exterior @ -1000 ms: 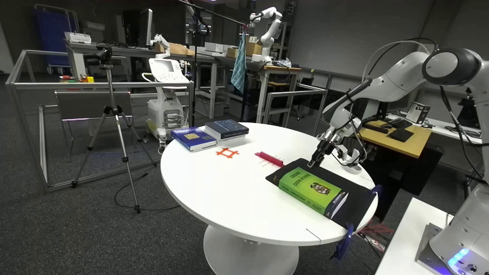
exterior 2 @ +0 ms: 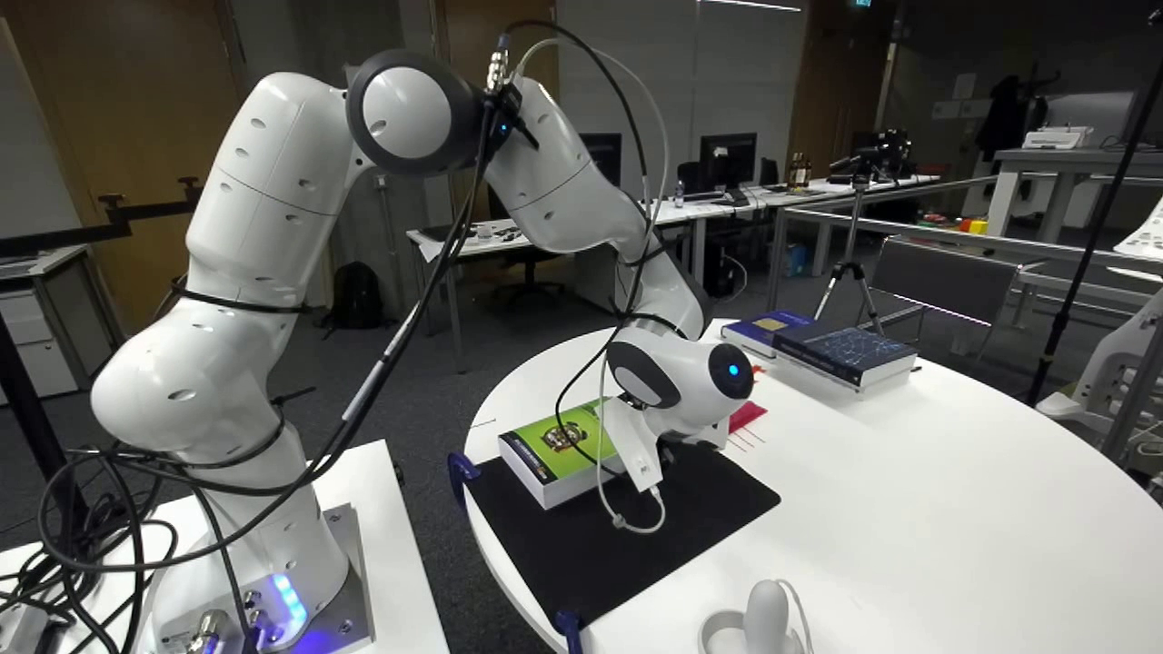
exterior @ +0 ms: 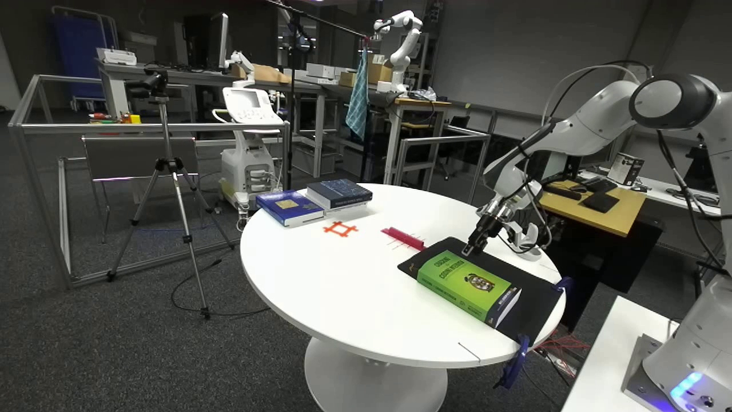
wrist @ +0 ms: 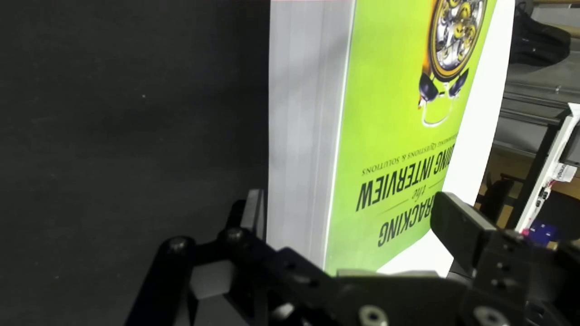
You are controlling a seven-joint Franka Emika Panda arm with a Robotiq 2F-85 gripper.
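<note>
A thick green book (exterior: 468, 287) lies flat, cover up, on a black mat (exterior: 533, 317) at the table's edge. My gripper (exterior: 473, 246) is tilted low over the mat, close to the book's long side away from exterior view 1. In the wrist view its fingers (wrist: 253, 217) stand wide apart, so it is open. One finger is beside the white page edges, while the other appears over the green cover (wrist: 391, 179); whether either touches the book I cannot tell. The arm mostly hides the fingers in exterior view 2.
Two blue books (exterior: 291, 207) lie across the white table (exterior: 322, 274). An orange frame-shaped mark (exterior: 340, 229) and a red strip (exterior: 405, 237) are nearer the mat. Blue clamps (exterior: 513, 360) grip the table edge. A white device (exterior 2: 766, 619) stands beside the mat.
My gripper has shifted slightly, a little to the right and down in exterior view 1, and its wrist has tilted somewhat. The green book has not moved.
</note>
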